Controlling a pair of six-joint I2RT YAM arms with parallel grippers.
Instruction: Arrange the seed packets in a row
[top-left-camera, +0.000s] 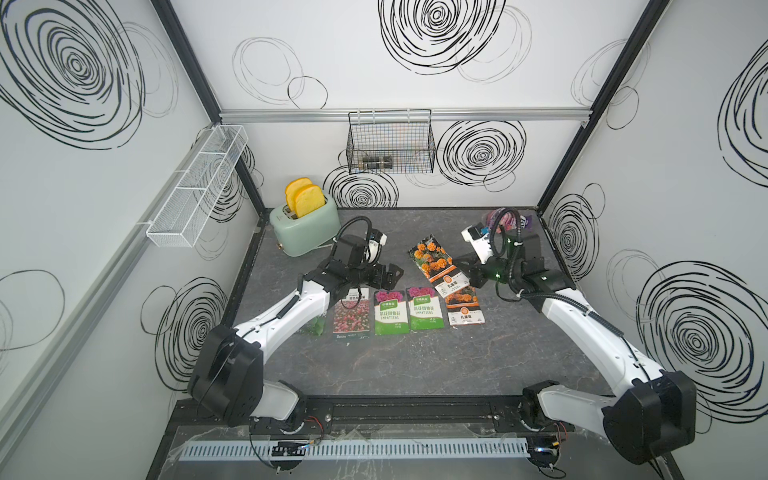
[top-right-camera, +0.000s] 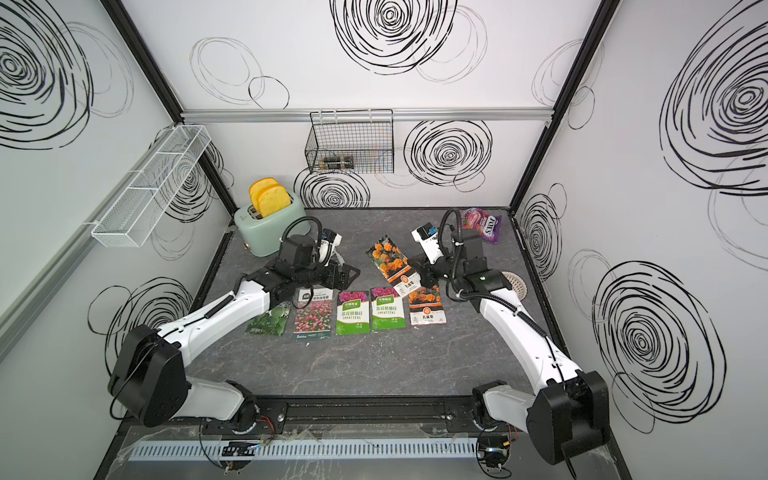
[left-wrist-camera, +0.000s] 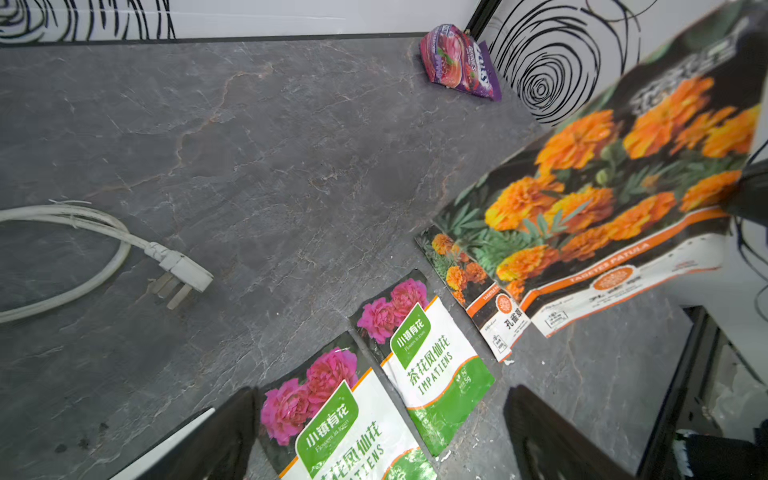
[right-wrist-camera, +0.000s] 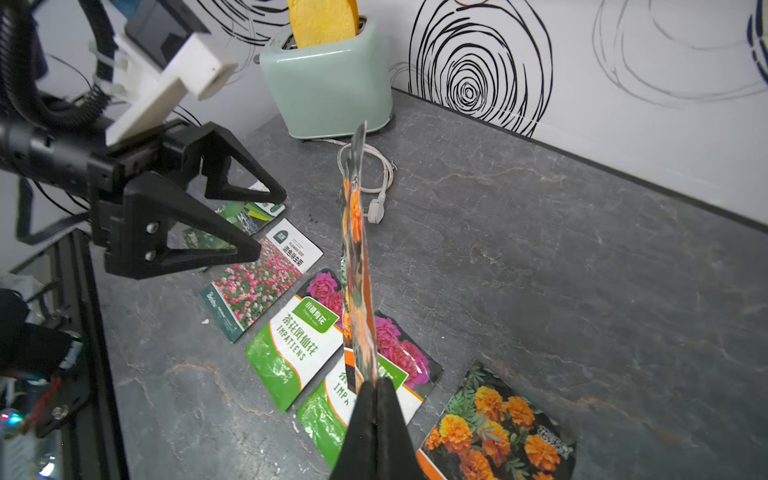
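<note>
My right gripper is shut on the edge of a marigold packet (top-left-camera: 432, 260), which hangs tilted above the table and is seen edge-on in the right wrist view. Another marigold packet (top-right-camera: 426, 307) lies flat at the right end of a row. To its left come two green-and-white impatiens packets (top-right-camera: 388, 310), a pink-flower packet (top-right-camera: 313, 312) and a green packet (top-right-camera: 269, 321), partly covered by the left arm. My left gripper is open and empty, above the row and left of the held packet.
At the back left stands a toaster (top-right-camera: 268, 228) with yellow bread, its white cord and plug (left-wrist-camera: 180, 268) on the table. A purple snack bag (top-right-camera: 482, 224) lies back right; a round white thing (top-right-camera: 514, 284) is by the right edge. Front table is clear.
</note>
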